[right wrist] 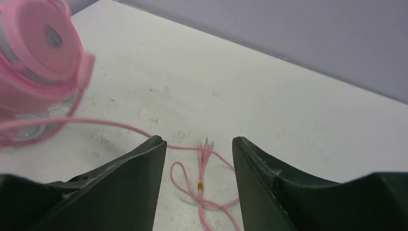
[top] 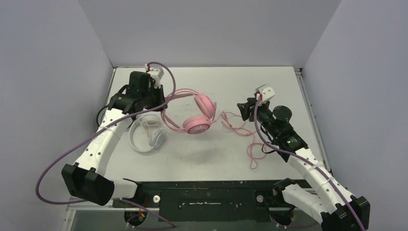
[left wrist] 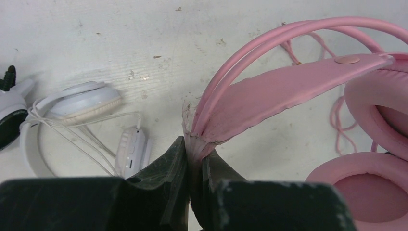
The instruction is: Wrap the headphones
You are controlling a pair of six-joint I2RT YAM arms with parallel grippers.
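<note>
Pink headphones [top: 196, 124] hang over the table with their headband held by my left gripper [top: 164, 104]. In the left wrist view the padded band [left wrist: 284, 91] narrows into the shut fingers of the left gripper, and the ear cups are at the right edge. A pink cable [top: 236, 126] runs from the ear cups and lies loosely looped on the table. My right gripper [top: 245, 111], to the right of the headphones, has its fingers apart. Seen from the right wrist, the cable end [right wrist: 201, 166] lies on the table below, beyond the gap between the fingers.
White headphones [top: 139, 137] with a wound cable lie at the left of the table, below the left arm. The table's back and front middle [top: 202, 161] are bare. Walls enclose the sides and back.
</note>
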